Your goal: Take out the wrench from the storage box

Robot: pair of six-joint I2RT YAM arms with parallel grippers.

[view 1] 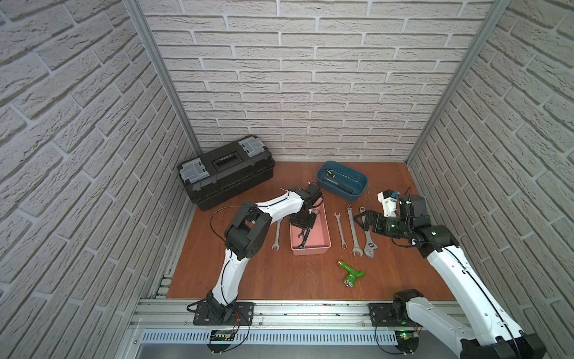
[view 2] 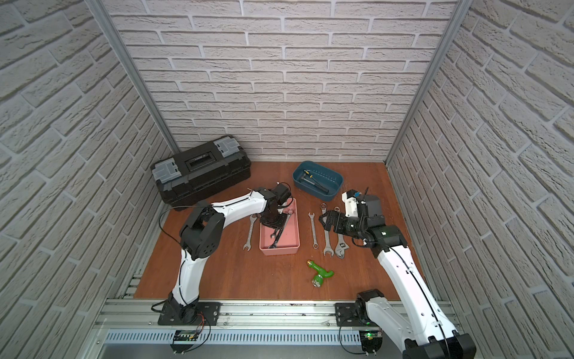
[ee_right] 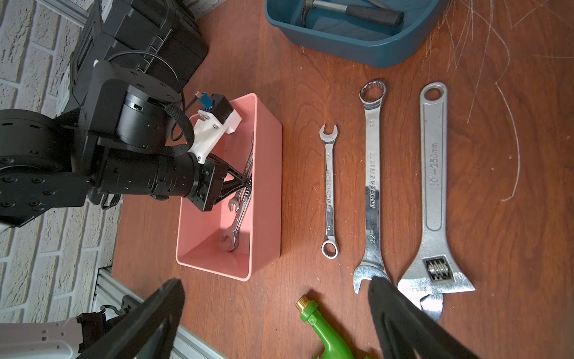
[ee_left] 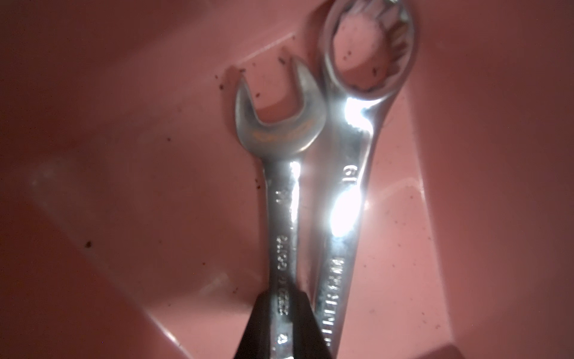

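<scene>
In the pink storage box [ee_right: 266,179] lie two steel combination wrenches side by side. My left gripper is down inside it, its fingertips on either side of the smaller wrench's shaft, with that wrench [ee_left: 281,137] between them; whether they press on it I cannot tell. The larger wrench [ee_left: 358,143], marked 19, lies against it on the right in the left wrist view. My right gripper [view 1: 363,220] hangs open and empty over the wrenches right of the box.
A blue bin [view 1: 342,190] with a hammer stands behind. A black toolbox [view 1: 226,173] is at the back left. Loose wrenches [ee_right: 372,179], an adjustable wrench [ee_right: 433,179] and a green tool [ee_right: 329,335] lie on the table; the front left is clear.
</scene>
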